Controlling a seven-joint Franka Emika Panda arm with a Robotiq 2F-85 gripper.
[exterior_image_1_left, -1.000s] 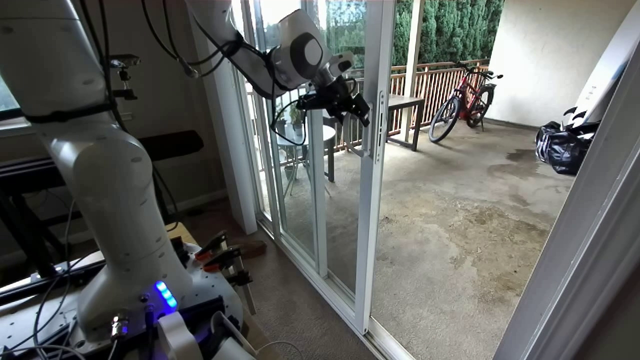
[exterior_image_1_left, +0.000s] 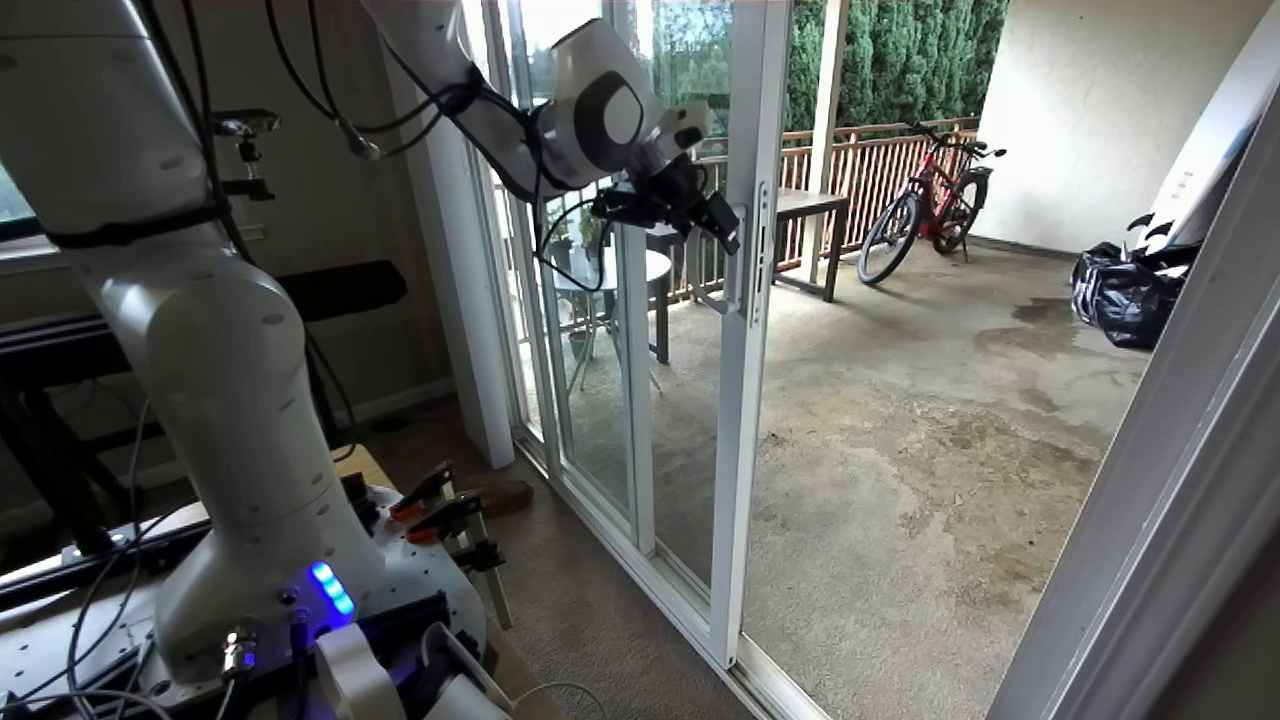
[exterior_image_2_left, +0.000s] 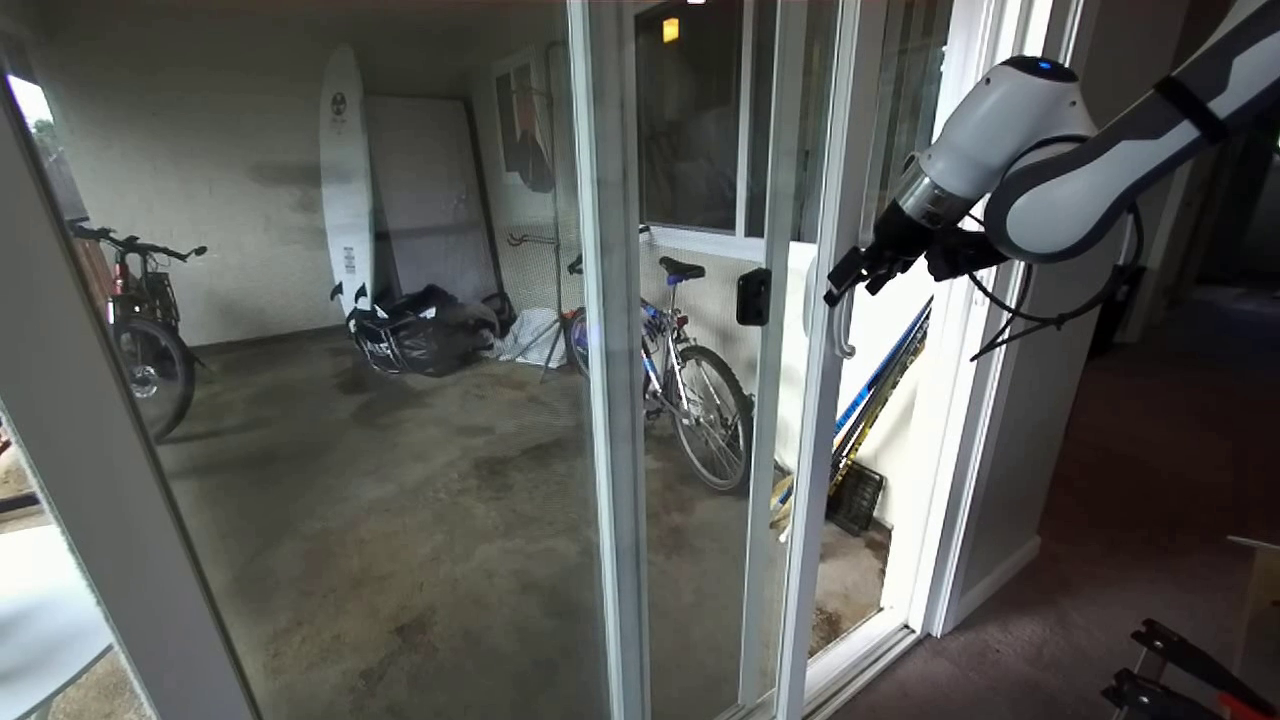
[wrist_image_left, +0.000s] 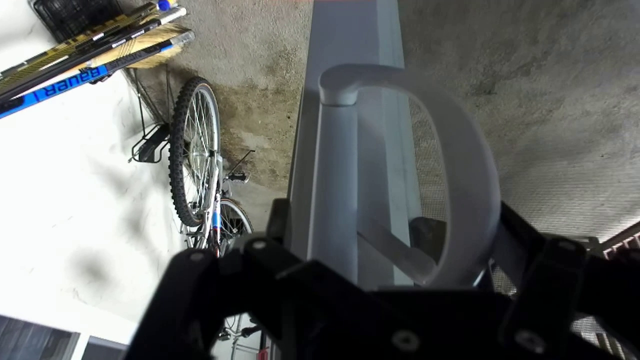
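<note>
The sliding glass door's white frame (exterior_image_1_left: 732, 480) stands partway across the opening, with a wide gap to its right in exterior view 1. A pale D-shaped handle (wrist_image_left: 471, 162) is fixed to that frame. At the handle, my gripper is open, its fingers wide apart. In the wrist view the handle's curved bar lies between them, close to the right-hand finger (wrist_image_left: 522, 234); whether they touch I cannot tell. The left-hand finger (wrist_image_left: 279, 222) is on the other side of the door's edge. Exterior view 2 shows the handle (exterior_image_2_left: 845, 330) just below the fingertips.
Beyond the door is a concrete patio (exterior_image_1_left: 888, 480), mostly clear, with a red bicycle (exterior_image_1_left: 930, 204) and black bags (exterior_image_1_left: 1128, 300). Another bicycle (exterior_image_2_left: 708, 396) and hockey sticks (exterior_image_2_left: 882, 384) lean by the wall. The door jamb (exterior_image_1_left: 1152, 408) stands at the right.
The arm's cables have shifted slightly left. My gripper stays almost in the same place at the handle, and the door has not visibly moved.
</note>
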